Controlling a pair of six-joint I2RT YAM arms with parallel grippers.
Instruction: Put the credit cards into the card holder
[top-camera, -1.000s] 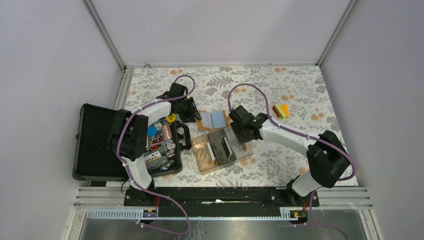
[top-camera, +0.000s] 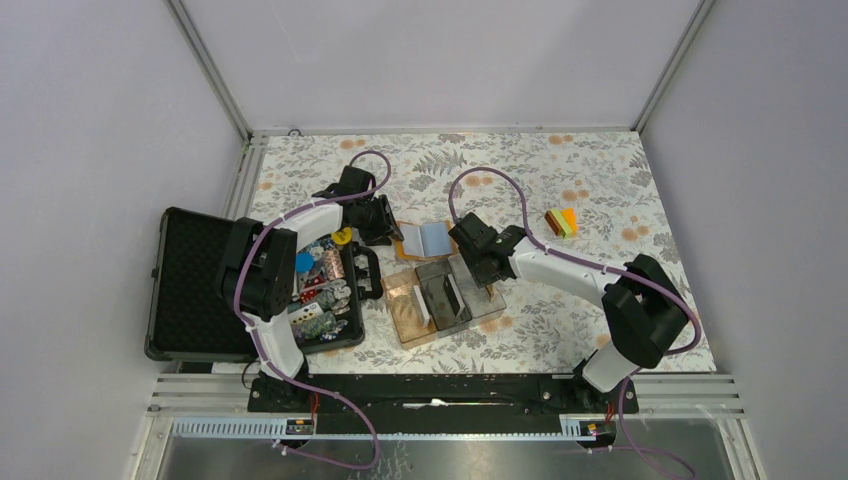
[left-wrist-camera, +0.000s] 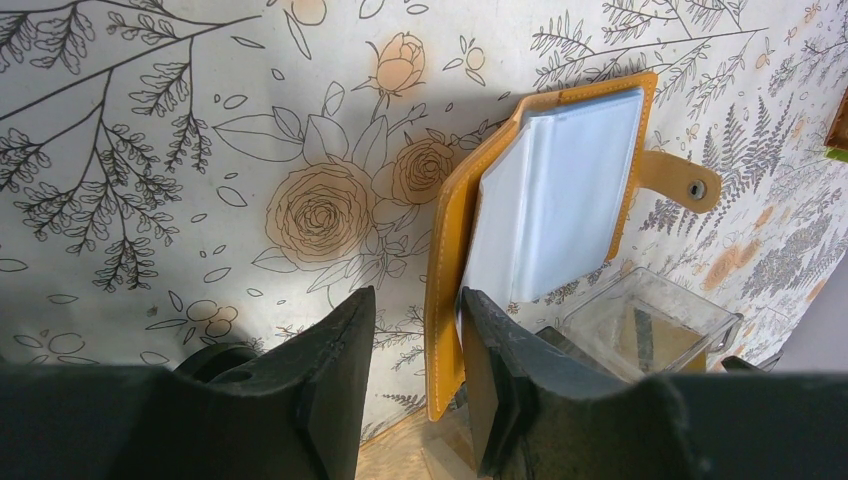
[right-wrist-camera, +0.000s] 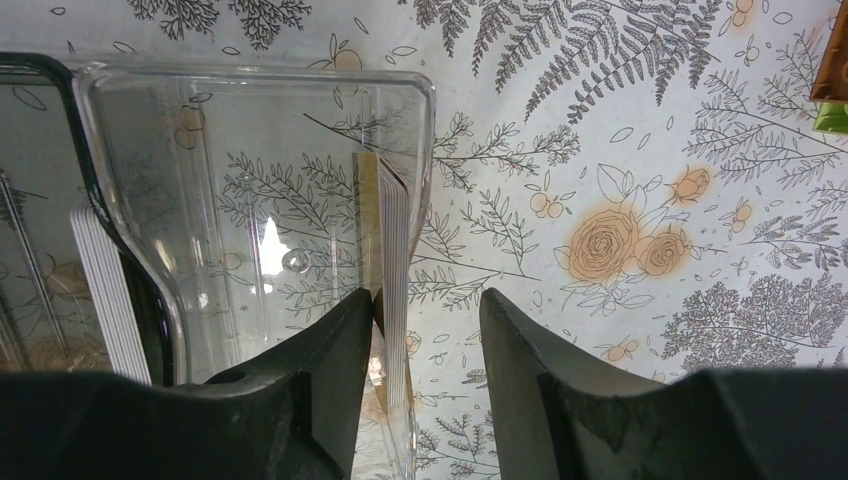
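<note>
The open tan card holder (left-wrist-camera: 450, 215) with clear sleeves (left-wrist-camera: 575, 190) lies beyond the trays in the top view. My left gripper is open around the holder's near-left cover edge; its right finger is close against the sleeve side, and a gap shows on the other side. Over the clear right-hand tray (right-wrist-camera: 255, 75) my right gripper stands open. A stack of cards (right-wrist-camera: 395, 240), seen edge-on, leans at that tray's right wall, between the fingers and nearer the left one. A second card stack (right-wrist-camera: 108, 290) stands in the dark tray beside it.
A left-hand tray (top-camera: 401, 320) also holds pale cards. An open black case (top-camera: 345, 335) full of small items stands at the left. A small colourful object (top-camera: 562, 222) lies at right. The back of the table is clear.
My right gripper has shifted slightly left over the clear tray. The left arm and the card holder look unmoved.
</note>
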